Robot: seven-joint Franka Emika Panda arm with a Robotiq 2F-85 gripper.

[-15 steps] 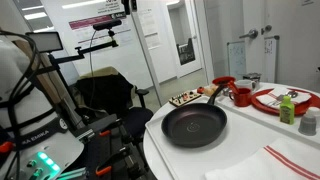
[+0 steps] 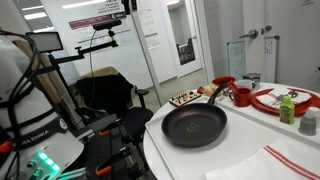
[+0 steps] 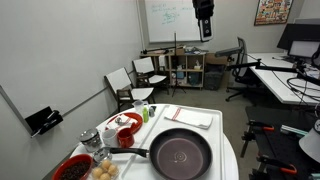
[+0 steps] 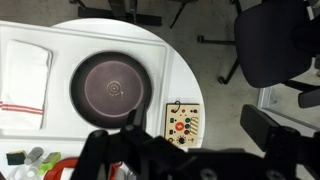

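A dark frying pan (image 2: 194, 125) lies on the white table, its handle pointing to the back. Seen from above in the wrist view, the pan (image 4: 111, 88) is empty. My gripper stands open high over the table, its two dark fingers wide apart with nothing held between them. In the second exterior view the gripper (image 3: 205, 38) hangs well above and behind the pan (image 3: 180, 153). A white towel with red stripes (image 4: 24, 82) lies flat beside the pan.
Red cups (image 2: 241, 96), a red plate (image 2: 290, 98), a green bottle (image 2: 287, 108) and a grey container (image 2: 309, 122) stand along one side. A small wooden board with coloured buttons sits near the table edge. Eggs (image 3: 104, 170) and a metal pot (image 3: 89, 139) are nearby.
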